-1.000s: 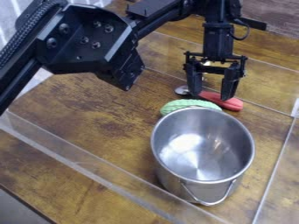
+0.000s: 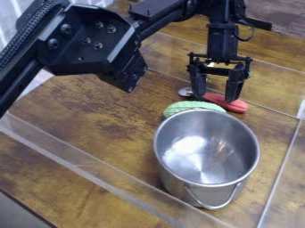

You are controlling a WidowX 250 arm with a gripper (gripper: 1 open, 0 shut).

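Observation:
My black gripper (image 2: 218,85) points down over the back right of the table, open, its two fingers apart. Just beneath it lies a red utensil (image 2: 230,104), with a small metal piece at its left end. A pale green corn-cob-like object (image 2: 187,109) lies in front of that, a little to the left. A large steel pot (image 2: 205,153) stands at the front right. Whether the fingertips touch the red utensil I cannot tell.
The wooden table (image 2: 84,134) is clear on the left. Transparent edging runs along its front left and right sides. My arm crosses the upper left of the view.

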